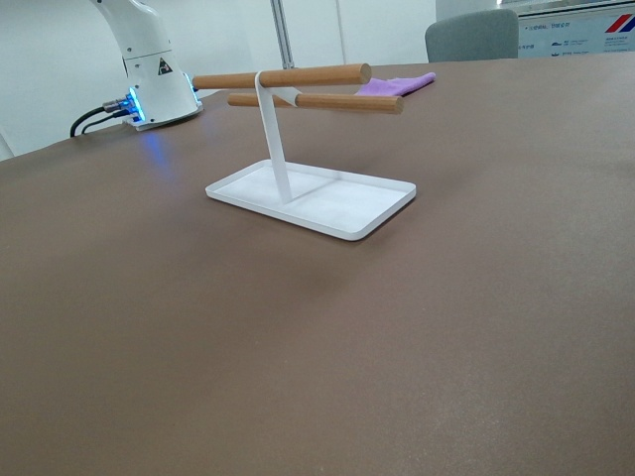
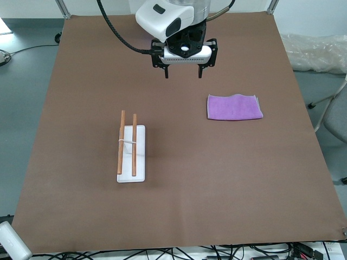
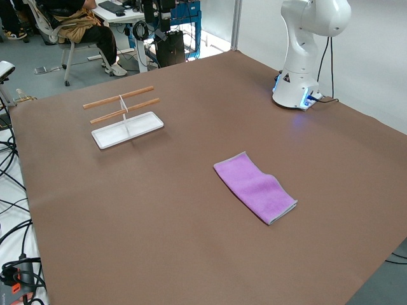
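In the left view my gripper (image 2: 183, 72) hangs over the back middle of the brown table, its two black fingers apart with nothing between them. A folded purple cloth (image 2: 234, 107) (image 3: 255, 186) lies flat on the table, right of centre in the left view. Left of it stands a small rack with a white tray base (image 2: 140, 168) (image 1: 337, 205) (image 3: 127, 132) and two parallel wooden bars (image 2: 121, 142) (image 1: 327, 75) on a white post. The gripper is above and clear of both. In the top view the cloth is partly hidden behind the bars.
The brown tabletop (image 2: 179, 195) is otherwise clear. A chair (image 2: 337, 114) stands beside it on the right of the left view, with clear plastic wrap behind. Cables run along the front edge. A white arm base (image 3: 294, 87) sits at the table's edge in the right view.
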